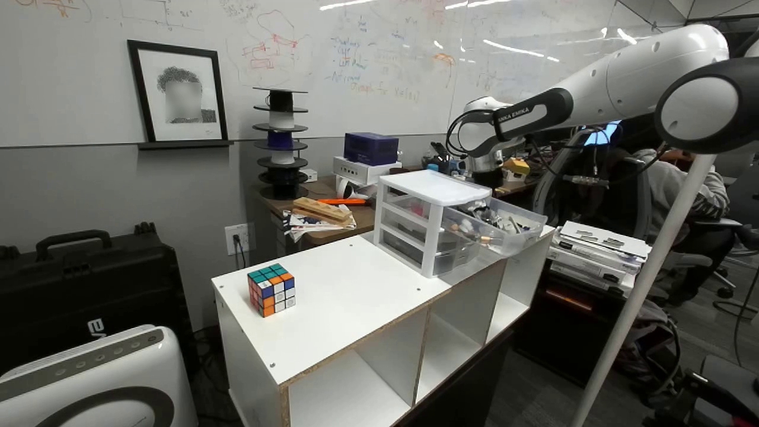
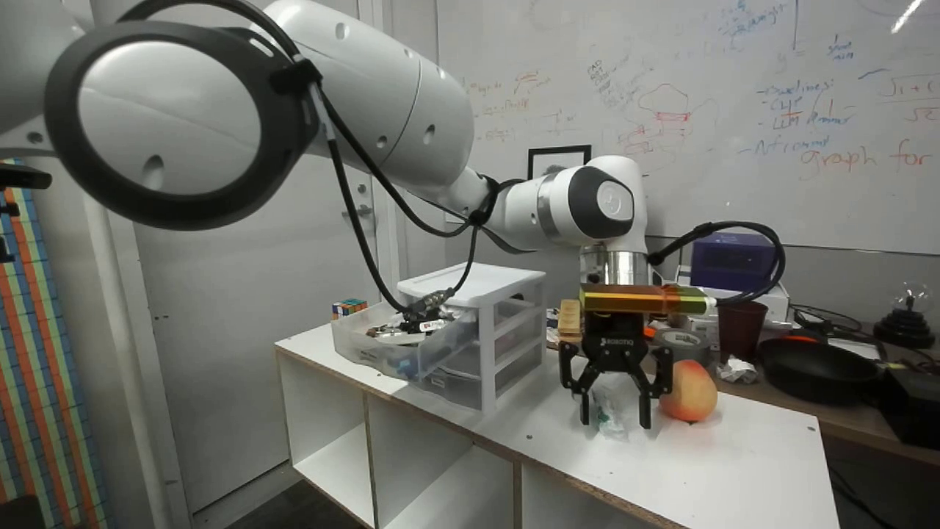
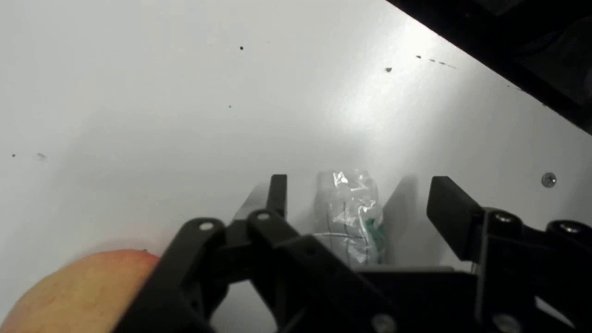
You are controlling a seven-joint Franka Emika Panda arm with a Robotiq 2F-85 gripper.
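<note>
In exterior view 2 my gripper [image 2: 615, 422] points down at the white cabinet top, its two fingers apart. A crumpled clear plastic wrapper [image 3: 347, 213] with a green patch lies between the fingers in the wrist view, with gaps on both sides. The peach-coloured fruit [image 2: 689, 392] sits close beside the gripper; its upper part shows at the lower left of the wrist view. In exterior view 1 the drawer unit hides the gripper, wrapper and fruit.
A white drawer unit [image 2: 471, 285] with its clear drawer [image 2: 366, 344] pulled out stands beside the gripper. Beyond it is a Rubik's cube [image 1: 271, 289]. A black pan [image 2: 819, 369] and a dark red cup [image 2: 742, 330] are on the desk behind. The cabinet's near end is clear.
</note>
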